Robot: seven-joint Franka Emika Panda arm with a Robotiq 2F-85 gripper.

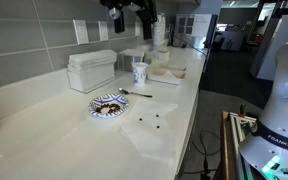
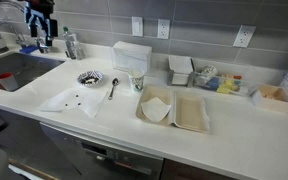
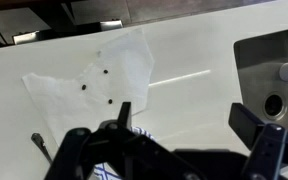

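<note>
High above the counter hangs my gripper, its fingers wide apart and nothing visible between them in the wrist view. Below lies a white paper towel with several small dark pieces on it. A blue-and-white patterned plate holds more dark bits; in the wrist view the gripper mostly covers it. Beside the plate rests a silver spoon. In exterior view 2 the gripper is at the upper left, over the sink side and well clear of the plate and paper towel.
A patterned cup and a white box stand right of the plate. Farther right are shallow trays and containers. The sink opens at the right in the wrist view. Bare counter lies at the front right of exterior view 2.
</note>
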